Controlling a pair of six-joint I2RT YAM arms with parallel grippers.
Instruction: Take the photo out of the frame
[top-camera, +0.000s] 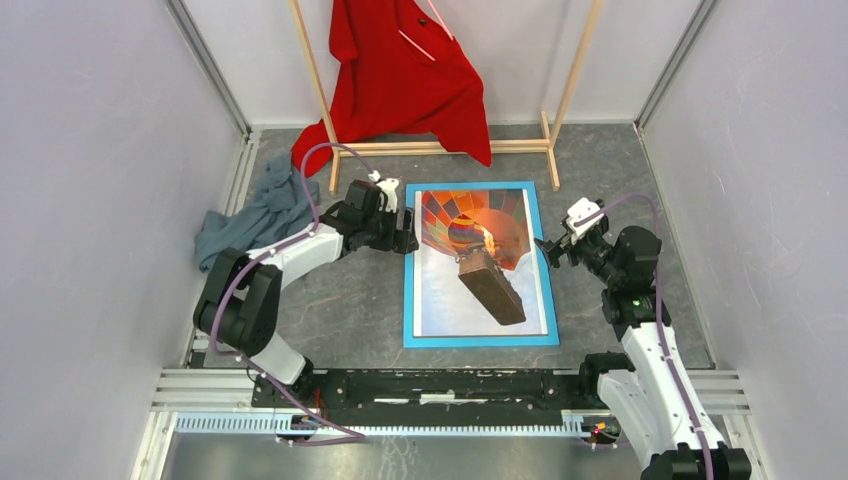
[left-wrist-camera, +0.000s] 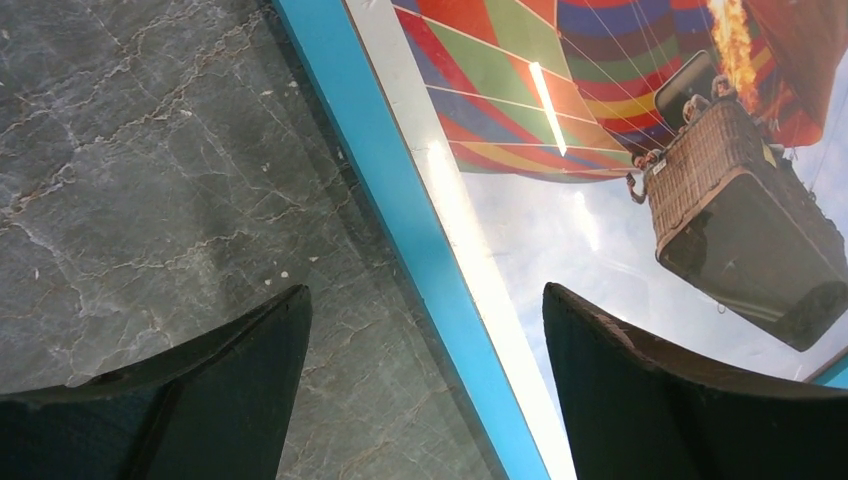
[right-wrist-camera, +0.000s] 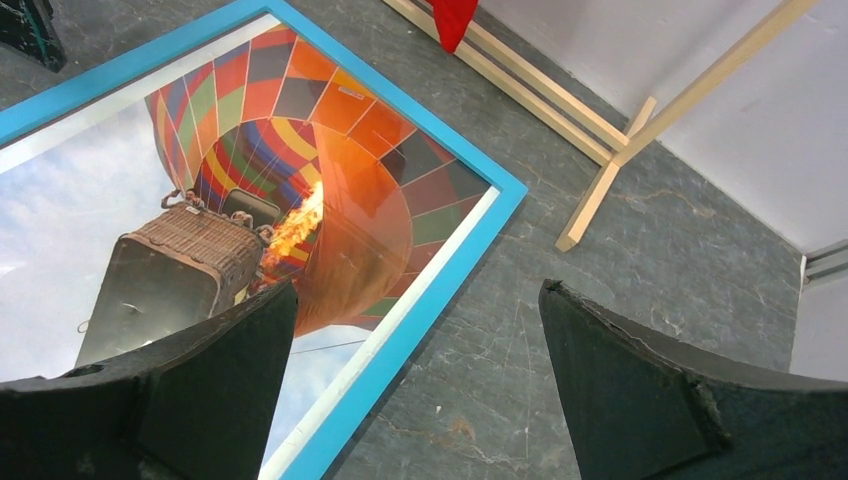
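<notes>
The hot-air balloon photo (top-camera: 470, 300) lies flat inside a blue frame (top-camera: 480, 341) on the grey floor, with a white inner edge along it. My left gripper (top-camera: 405, 230) is open over the frame's left side; in the left wrist view the blue and white border runs between its fingers, with nothing held. My right gripper (top-camera: 543, 250) stands open over the frame's right side. In the right wrist view the frame's corner and bare floor show between its empty fingers.
A wooden rack (top-camera: 500, 147) with a red hoodie (top-camera: 400, 90) stands behind the frame. A grey-blue cloth (top-camera: 240, 235) lies at the left beside my left arm. Bare floor surrounds the frame on both sides.
</notes>
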